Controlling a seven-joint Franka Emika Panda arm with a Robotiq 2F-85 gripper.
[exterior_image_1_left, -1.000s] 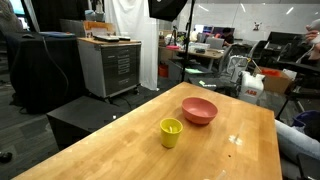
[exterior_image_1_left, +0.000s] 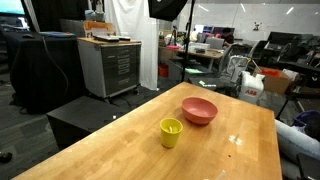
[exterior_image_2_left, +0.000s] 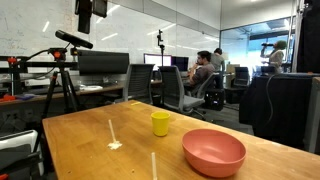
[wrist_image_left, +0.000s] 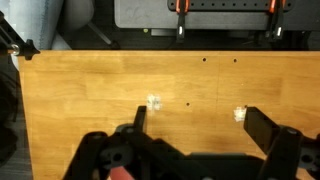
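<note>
High above the wooden table, my gripper stands open, its dark fingers (wrist_image_left: 262, 128) wide apart with bare tabletop below the gap. A yellow cup (exterior_image_1_left: 171, 132) is upright on the table; in the second exterior view the same cup (exterior_image_2_left: 160, 123) is behind and left of a reddish bowl (exterior_image_2_left: 213, 152). That bowl (exterior_image_1_left: 199, 110) lies to the right of the cup in the first exterior view. Only a sliver of red shows at the wrist view's bottom edge, and the cup is not seen there.
A pale thin strip (exterior_image_2_left: 112, 130) and another pale strip (exterior_image_2_left: 154, 166) show on the table; what they are is unclear. A small white patch (wrist_image_left: 240, 113) marks the tabletop in the wrist view. Much of the table (exterior_image_1_left: 105, 155) is clear. A grey cabinet (exterior_image_1_left: 110, 68) stands beyond it.
</note>
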